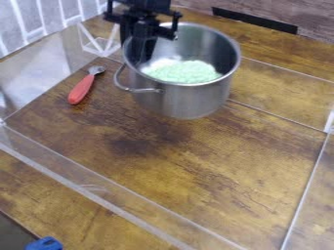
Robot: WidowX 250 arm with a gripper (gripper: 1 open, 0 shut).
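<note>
A large steel pot (182, 98) with a mint-green mass (185, 72) inside is at the top centre, its side handle toward the left. The dark gripper (154, 36) is at the pot's left rim, its lower part partly behind or inside the rim. Whether its fingers are shut on the rim cannot be made out.
A red-handled utensil (81, 88) lies on the wooden table (183, 186) left of the pot. A white grid-like barrier (26, 24) is at the upper left. A blue object (42, 243) sits at the lower left corner. The front and right of the table are clear.
</note>
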